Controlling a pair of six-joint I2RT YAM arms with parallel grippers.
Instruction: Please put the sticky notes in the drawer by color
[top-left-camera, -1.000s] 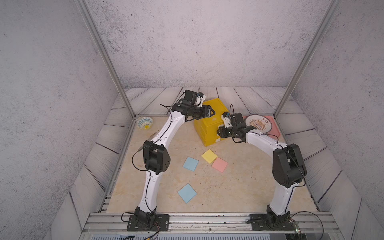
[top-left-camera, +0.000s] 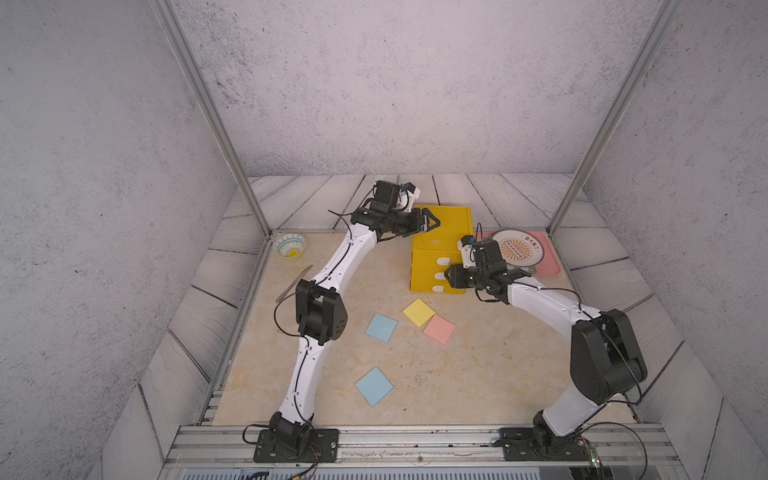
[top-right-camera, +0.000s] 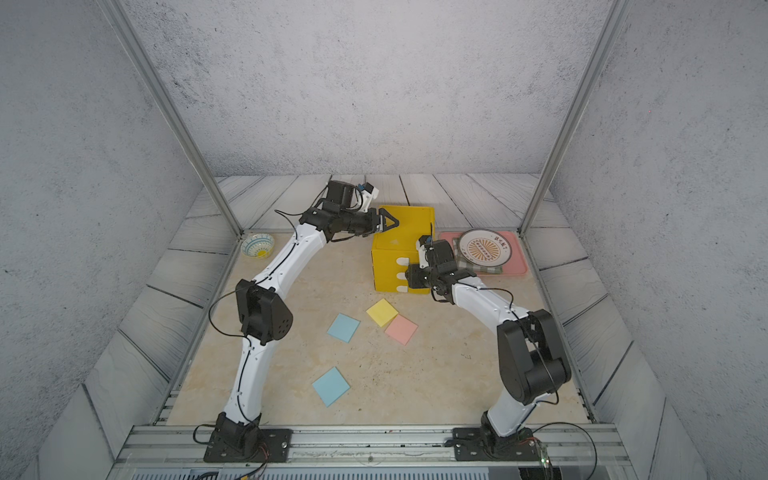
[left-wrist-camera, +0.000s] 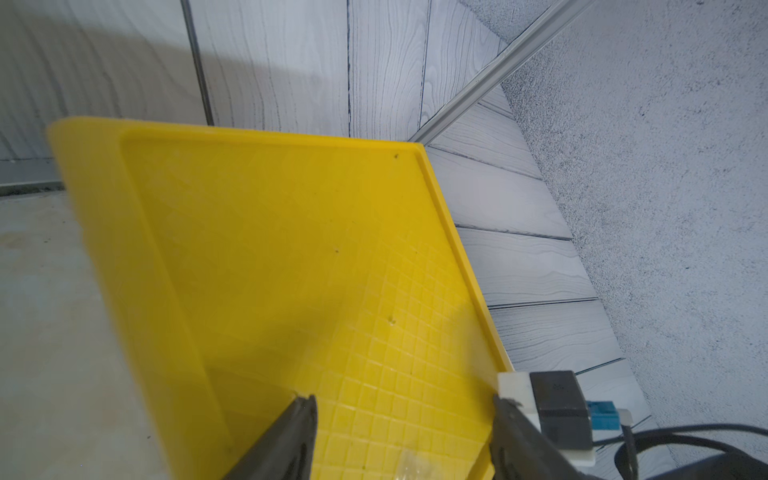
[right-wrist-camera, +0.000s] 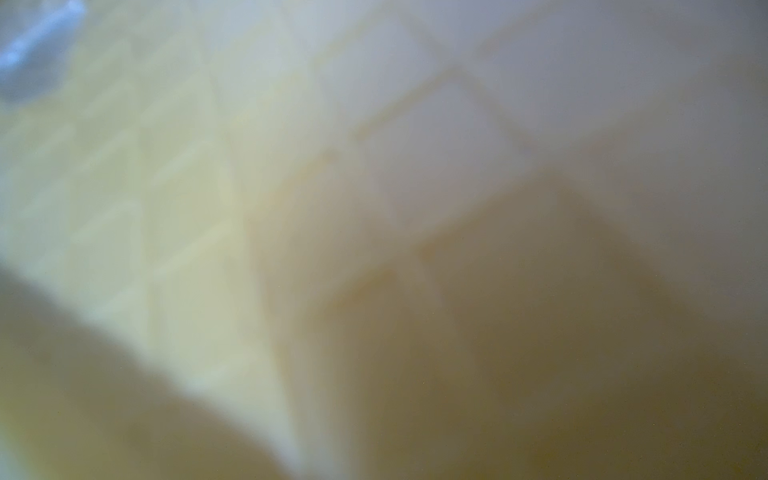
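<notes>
The yellow drawer box (top-left-camera: 452, 220) stands upright at the back centre, its front with white handle cut-outs facing the arms. Over the left part of its top is my left gripper (top-left-camera: 433, 218), with fingers (left-wrist-camera: 297, 440) spread apart and nothing held between them. My right gripper (top-left-camera: 449, 277) is shut on the box at its front right; the exact grip is hidden, and the right wrist view shows only blurred yellow ribbed surface (right-wrist-camera: 192, 264). On the table before the box lie a yellow note (top-left-camera: 418, 313), a pink note (top-left-camera: 439, 329) and two blue notes (top-left-camera: 381, 327) (top-left-camera: 374, 386).
A patterned bowl (top-left-camera: 289, 245) sits at the back left. To the box's right, a round plate (top-right-camera: 485, 248) rests on a pink mat (top-right-camera: 517, 256). Bare table (top-right-camera: 436, 376) is free at front centre and right.
The box has turned until its front squares up with the arms. My right gripper moved right and slightly toward the front along with it; the left shifted slightly right. The notes stayed put.
</notes>
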